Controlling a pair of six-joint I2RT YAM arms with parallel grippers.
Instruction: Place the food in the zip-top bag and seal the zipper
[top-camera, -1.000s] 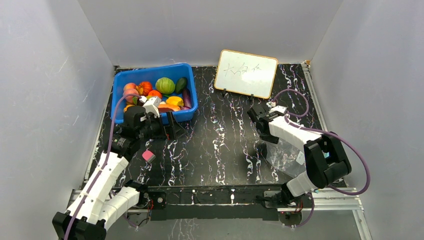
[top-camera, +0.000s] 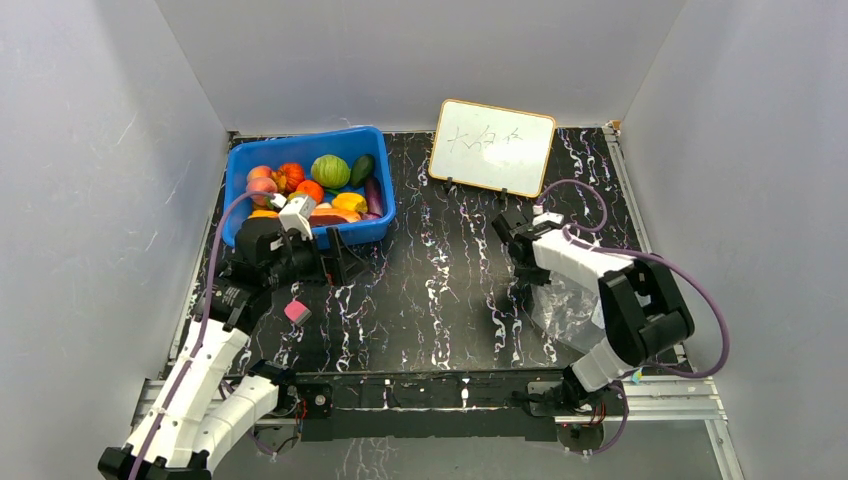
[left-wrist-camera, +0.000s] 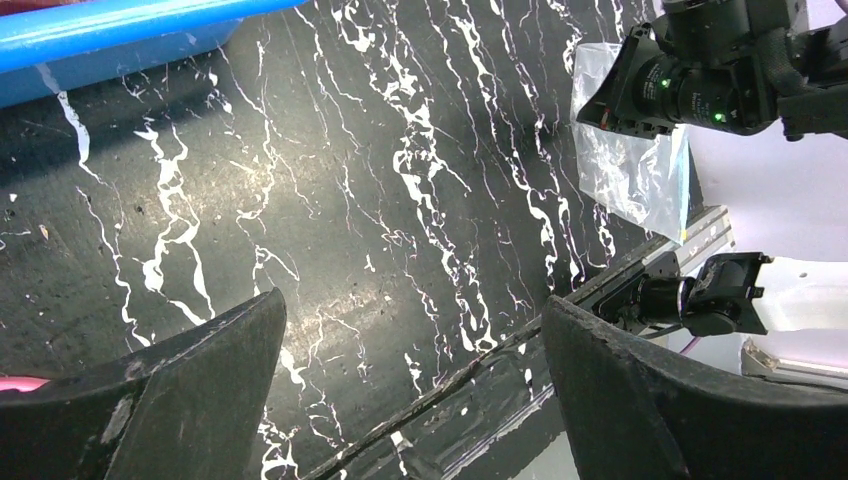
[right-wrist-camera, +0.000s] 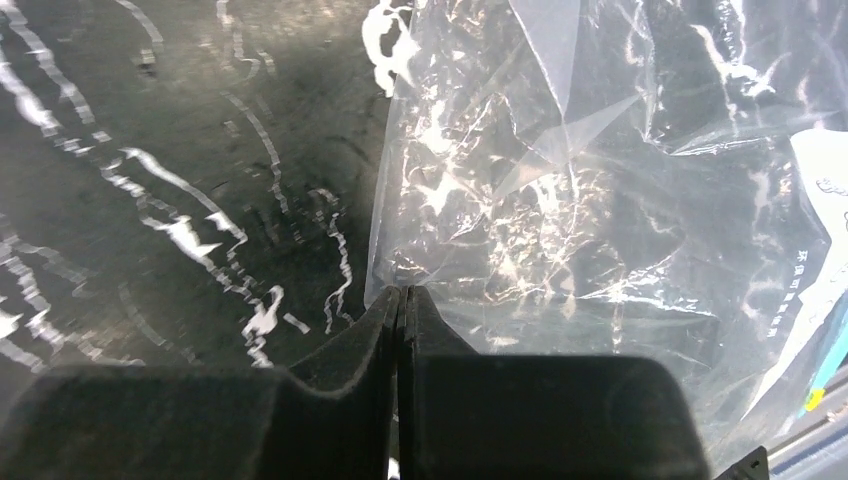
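Observation:
A clear zip top bag (top-camera: 564, 318) lies flat on the right of the dark marbled table, partly under the right arm, with a printed white panel and a coloured strip along one edge in the right wrist view. My right gripper is shut with its tips at the bag's left edge; whether it pinches any film is unclear. The food (top-camera: 330, 170), assorted play fruit and vegetables, sits in a blue bin (top-camera: 376, 225) at the left. My left gripper (top-camera: 345, 262) stands open just in front of the bin, with nothing between its fingers in the left wrist view (left-wrist-camera: 415, 360).
A whiteboard (top-camera: 490, 148) stands at the back. A small pink block (top-camera: 297, 313) lies at the front left. The middle of the table is clear. Walls surround the table at the back and sides.
The right arm has shifted slightly, its hose moving with it. The left arm and the bin look almost unchanged.

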